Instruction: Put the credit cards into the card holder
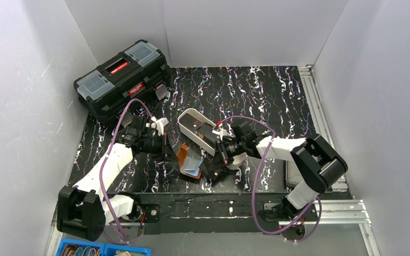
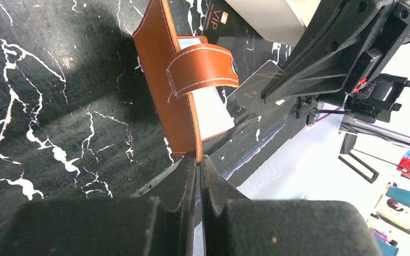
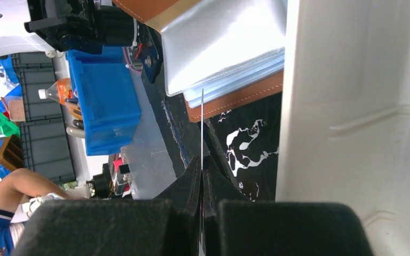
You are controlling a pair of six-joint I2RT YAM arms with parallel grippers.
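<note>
The brown card holder [image 1: 191,165] lies open at centre front, its clear sleeves [image 3: 221,42] showing. My left gripper is shut at the holder's left side; whether the leather edge is between its tips is unclear. My right gripper is shut on a thin card, seen edge-on beside the sleeves and as a dark card [image 2: 253,96] in the left wrist view. Another dark card marked VIP [image 2: 219,18] shows beside the holder, partly hidden.
A white container [image 1: 187,133] with dark cards inside sits just behind the holder. A black toolbox [image 1: 112,90] stands back left. The back right table is clear. Grey walls enclose the sides and back.
</note>
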